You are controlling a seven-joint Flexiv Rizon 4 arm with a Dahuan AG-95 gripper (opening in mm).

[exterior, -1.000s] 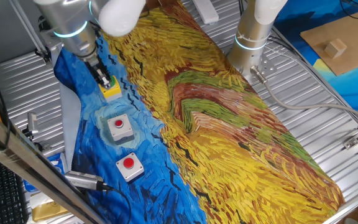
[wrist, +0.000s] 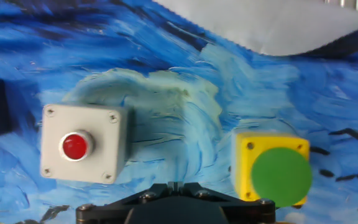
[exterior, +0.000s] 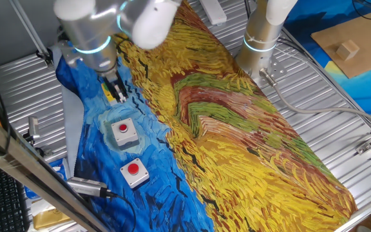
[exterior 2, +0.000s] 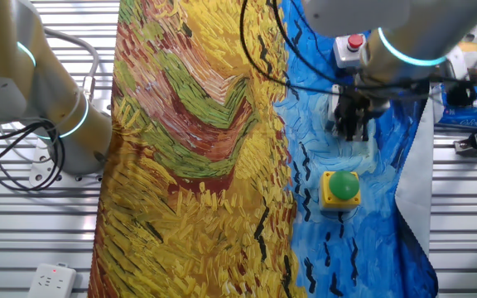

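My gripper shows at the bottom of the wrist view, its fingertips together and nothing seen between them. It hangs above the blue cloth, between a yellow box (exterior 2: pixel 328 201) with a green button (exterior 2: pixel 344 185) and a grey-white box (wrist: pixel 98 169) with a red button (wrist: pixel 74 147). Neither box is in its grip. In exterior view 1 the gripper (exterior: pixel 121 98) partly covers the yellow box (exterior: pixel 107 93), whose button is hidden there. A second white box (exterior: pixel 126 178) with a red button (exterior: pixel 133 169) sits farther along the same blue strip.
A painted cloth (exterior: pixel 237 154) in yellow and blue covers the slatted metal table. My own arm's base (exterior: pixel 256 55) stands at its far edge. A grey device with a cable (exterior: pixel 87 187) lies near the front, beside the frame post (exterior: pixel 34 171). The yellow area is clear.
In exterior view 1 the gripper was over the yellow box a second ago. It has moved down and rightward in the picture. The boxes have stayed in place.
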